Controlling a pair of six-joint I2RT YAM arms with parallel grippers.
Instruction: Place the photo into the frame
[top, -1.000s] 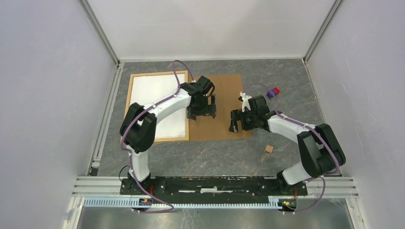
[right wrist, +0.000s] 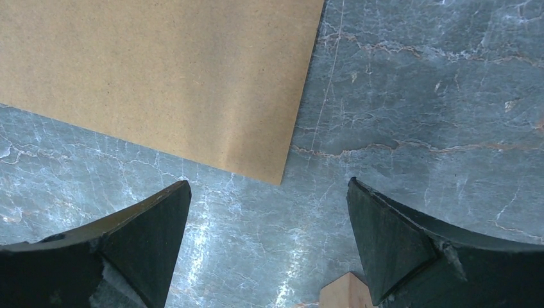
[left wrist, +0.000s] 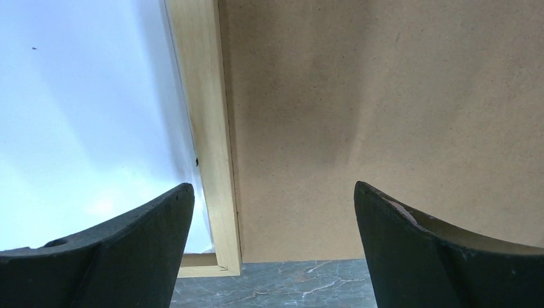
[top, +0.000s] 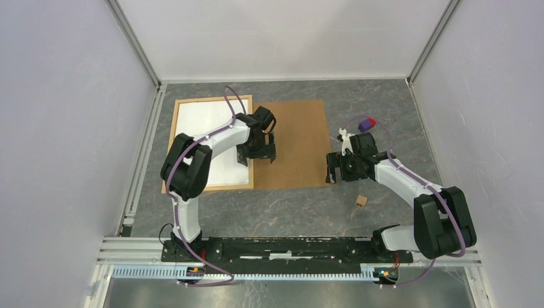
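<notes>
A wooden frame (top: 176, 115) with a white inside (top: 199, 122) lies at the left of the table; whether that white surface is the photo I cannot tell. Flat against its right side is a brown backing board (top: 295, 135). My left gripper (top: 256, 159) hangs over the seam between them, its fingers wide apart. In the left wrist view the frame's right bar (left wrist: 208, 128) runs between the fingers, with only board and tabletop beyond. At the board's near right corner (right wrist: 256, 163) stands my right gripper (top: 331, 170), open and empty.
A small wooden block (top: 362, 201) sits right of the board, by the right gripper's fingers (right wrist: 404, 244) in the right wrist view. Further back lies a purple and red block (top: 366, 124). The grey tabletop (top: 289, 212) in front of the board is clear.
The right gripper has shifted right, from over the board to its right edge. My left gripper has moved left toward the frame's right bar. Frame and board stay put.
</notes>
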